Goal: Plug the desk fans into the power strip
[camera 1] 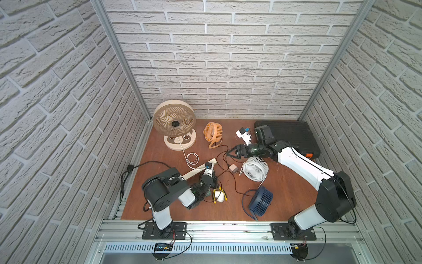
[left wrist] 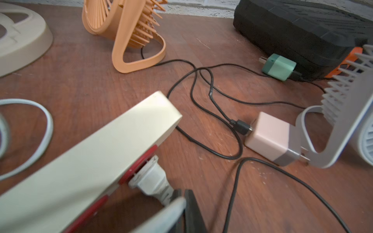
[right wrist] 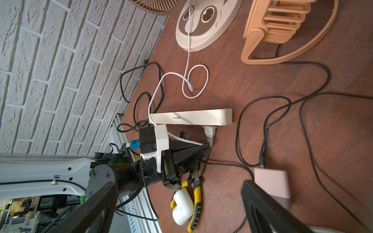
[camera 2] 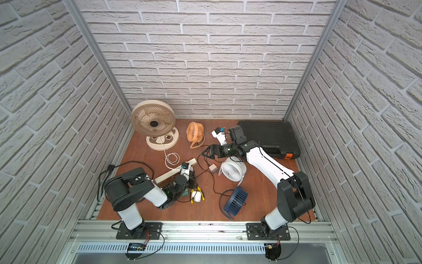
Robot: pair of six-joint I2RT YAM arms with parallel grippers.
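The large beige desk fan [camera 1: 175, 123] stands at the back left, its white cable [right wrist: 194, 93] looping toward the power strip [right wrist: 194, 115]. That cream strip lies on its side, red sockets facing the front. In its end socket sits the white plug [left wrist: 149, 179], at a slight slant; how deep its pins are in cannot be seen. My left gripper is shut at the plug's cable end, with the thin cable apparently pinched between its fingertips. My right gripper [camera 1: 229, 152] hangs open above the table beside the small orange fan [camera 1: 213, 133], nothing between its fingers.
Pliers with yellow handles [right wrist: 197, 203] and a small white object [right wrist: 182, 207] lie in front of the strip. A pink adapter [left wrist: 268, 136], black cables, a white fan [camera 1: 255, 168], a blue fan [camera 1: 260, 201] and a black case [camera 1: 285, 136] fill the right side.
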